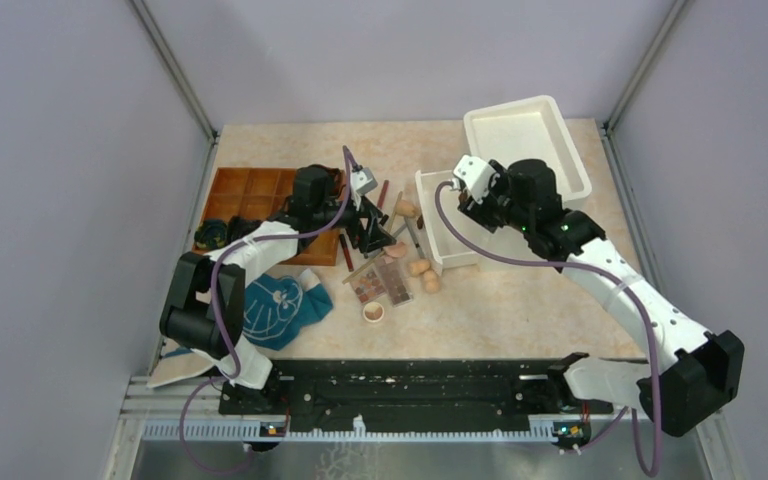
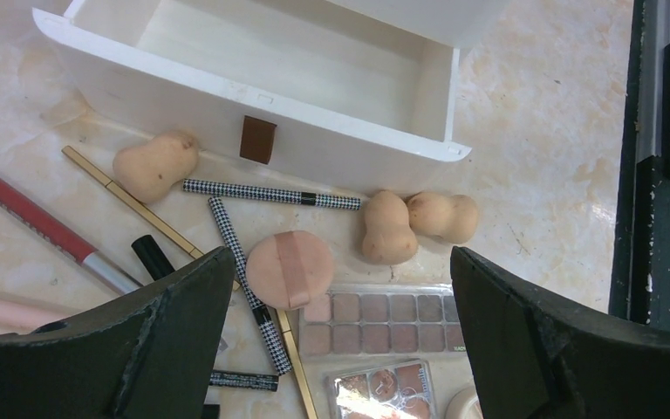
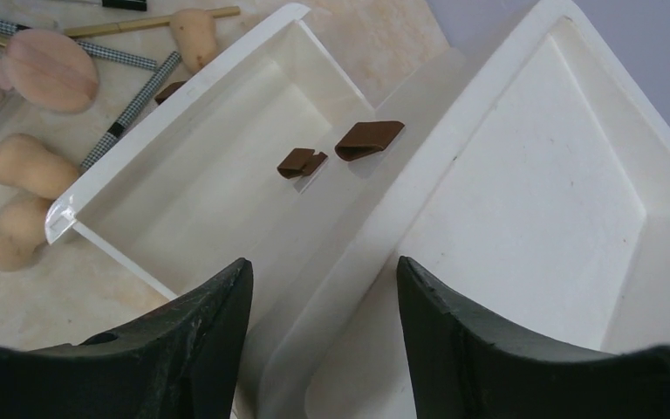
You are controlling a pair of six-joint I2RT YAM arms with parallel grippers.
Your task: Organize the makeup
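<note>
My left gripper is open above a pile of pencils, the red lip gloss, a round puff, several peanut-shaped sponges and eyeshadow palettes. My right gripper is at the white organizer, its fingers part open on either side of a wall of the upper tray; whether they touch it is unclear. Below that sits a white lower compartment, empty inside apart from brown tabs on its side.
A brown divided tray lies at the left with black items on it. A teal cloth is at the front left, a small round jar at front middle. The front-right table is clear.
</note>
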